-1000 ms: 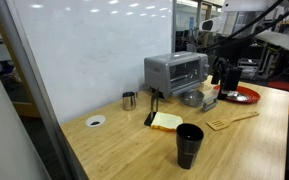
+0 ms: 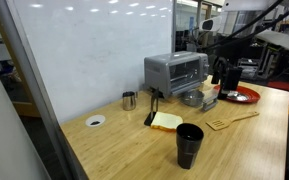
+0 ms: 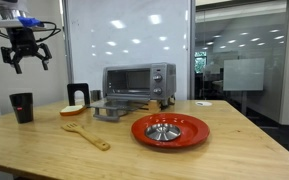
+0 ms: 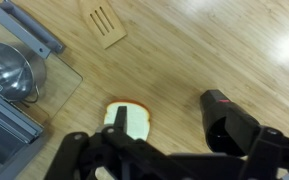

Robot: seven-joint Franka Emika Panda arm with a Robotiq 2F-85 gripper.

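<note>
High over the left part of the table in exterior view 2, my gripper (image 3: 32,66) hangs open and empty. A black cup (image 3: 22,108) stands upright on the table below it, well clear of the fingers. The wrist view looks down on the same cup (image 4: 216,108), partly covered by the gripper. Close by, a slice of bread (image 4: 134,120) lies flat, also seen as bread (image 2: 166,121) left of the cup in exterior view 1. A wooden slotted spatula (image 2: 232,120) rests on bare wood.
A silver toaster oven (image 3: 138,82) stands at the back. The red plate (image 3: 196,130) holds a metal bowl (image 3: 163,132). Near the whiteboard stands a metal cup (image 2: 129,101). Open tabletop lies around the black cup and at the table's front.
</note>
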